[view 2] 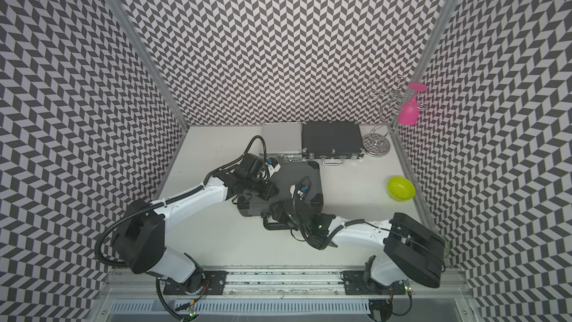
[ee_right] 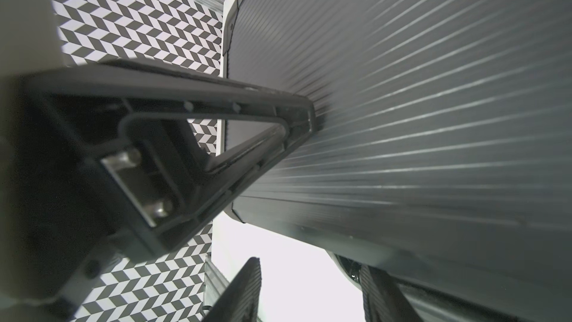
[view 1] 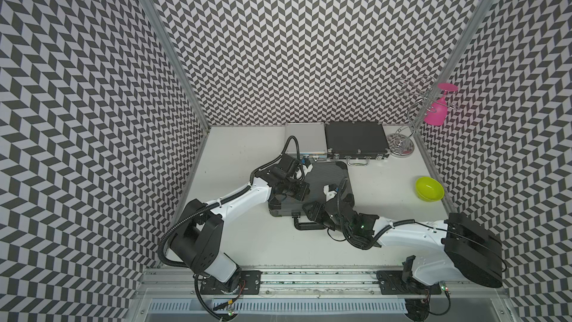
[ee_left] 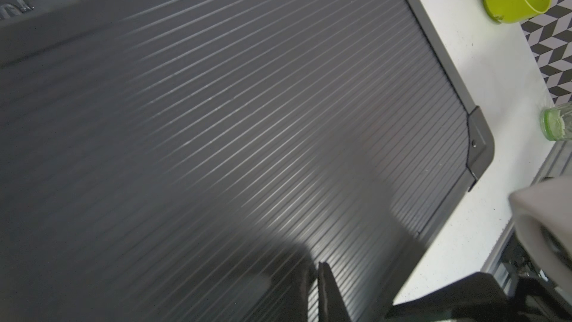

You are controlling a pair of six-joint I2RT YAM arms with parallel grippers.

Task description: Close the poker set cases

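A black ribbed poker case (view 1: 323, 173) lies closed-lidded in the middle, its black handle (view 1: 309, 226) toward me. My left gripper (view 1: 299, 189) rests over its lid; in the left wrist view its fingertips (ee_left: 324, 271) are close together against the lid, and what lies between them cannot be seen. My right gripper (view 1: 315, 208) is at the front edge near the handle; in the right wrist view its fingers (ee_right: 241, 292) stand apart below that edge. Whether the latches are fastened is hidden. A silver case (view 1: 304, 134) and a dark case (view 1: 356, 137) lie shut at the back.
A lime bowl (view 1: 429, 188) sits at the right. A chrome glass rack (view 1: 400, 143) with a pink wine glass hanging from it stands at the back right. The table is clear at left and along the front.
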